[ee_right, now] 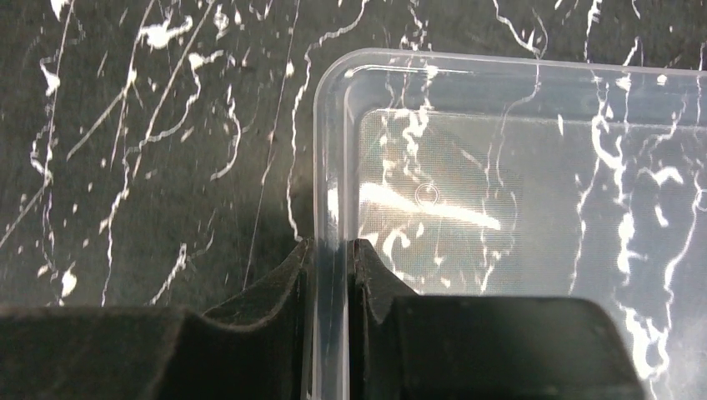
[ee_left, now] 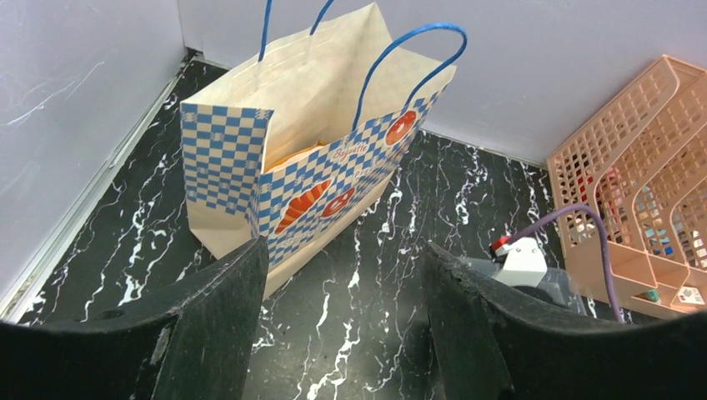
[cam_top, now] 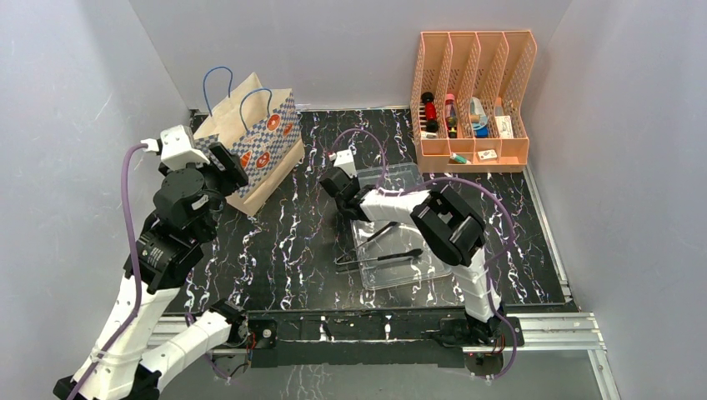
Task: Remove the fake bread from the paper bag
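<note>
The paper bag (cam_top: 268, 150), checked blue and white with blue handles, stands upright at the back left. Through its mouth, the left wrist view shows a small orange-yellow edge of the fake bread (ee_left: 302, 153); the rest is hidden inside. My left gripper is open and empty, in front of the bag and above the table. In the right wrist view, my right gripper is shut on the rim of a clear plastic tray (ee_right: 332, 167), one finger on each side of its wall.
Long dark utensils (cam_top: 392, 256) lie in the tray. A peach divided organizer (cam_top: 473, 150) holding small items stands at the back right. Dark marbled table between bag and tray is free. Grey walls close the back and sides.
</note>
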